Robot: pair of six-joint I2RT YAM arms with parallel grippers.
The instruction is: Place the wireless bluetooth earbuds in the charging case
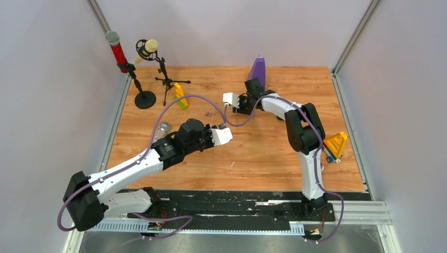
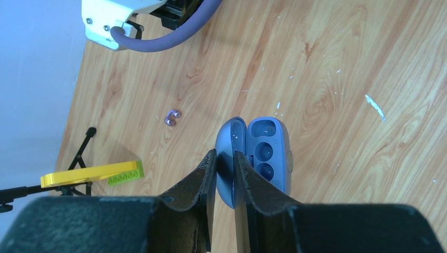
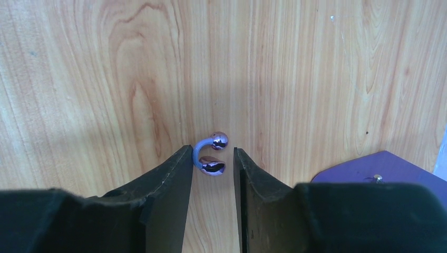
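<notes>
The blue charging case (image 2: pixel 269 142), with its lid up and round recesses showing, is held between the fingers of my left gripper. On the wood, left of it in the left wrist view, lies a small shiny purple clip-on earbud (image 2: pixel 170 120). In the right wrist view, my right gripper stands part open around a single clip-on earbud, its two ends (image 3: pixel 212 166) joined by a light blue curved piece, the gripper's left finger against that curve.
A purple object (image 1: pixel 257 68) stands at the back behind the right arm. Microphone stands (image 1: pixel 145 99) and a yellow-green object (image 1: pixel 181 97) are at back left, yellow parts (image 1: pixel 336 143) at right. The front middle of the table (image 1: pixel 253 163) is clear.
</notes>
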